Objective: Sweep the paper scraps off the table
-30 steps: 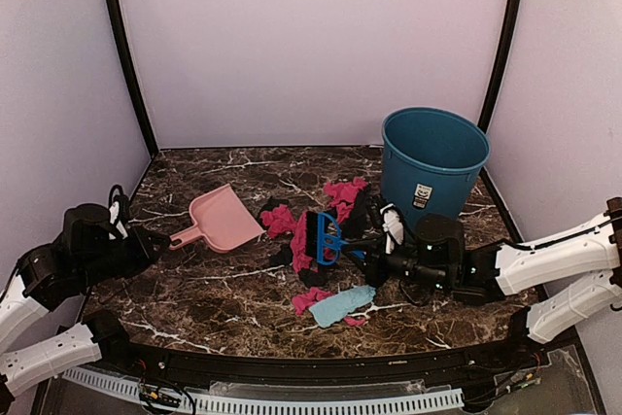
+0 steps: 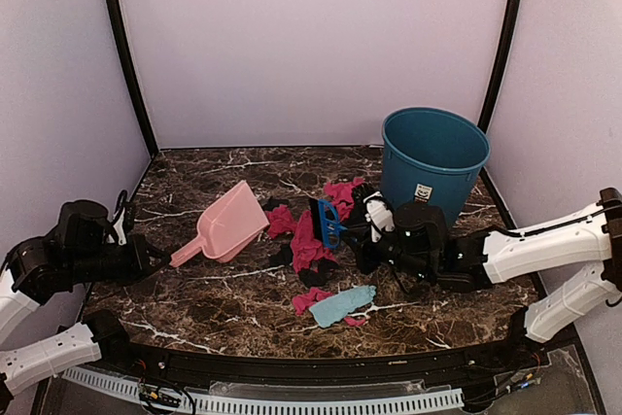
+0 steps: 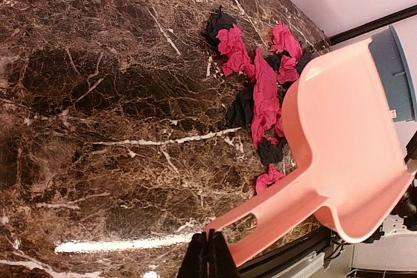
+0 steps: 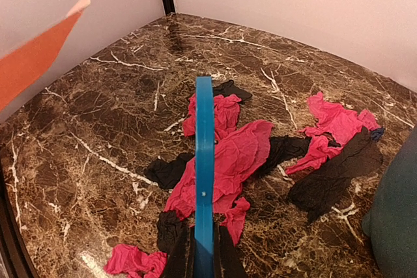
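My left gripper is shut on the handle of a pink dustpan (image 2: 229,223), which is lifted and tilted at left of the scraps. My right gripper is shut on a blue brush (image 2: 328,224), held over the middle of the pile. Crumpled pink paper scraps (image 2: 306,245) and dark scraps (image 4: 335,174) lie on the marble table (image 2: 194,318), spread around the middle and towards the right.
A tall teal bin (image 2: 435,157) stands at the back right. A light blue cloth or sheet (image 2: 340,306) lies near the front middle. The table's left part is clear; walls surround it.
The dustpan has shifted and tilted in my left gripper, its far edge now higher. The brush has moved slightly over the scraps, which look unchanged.
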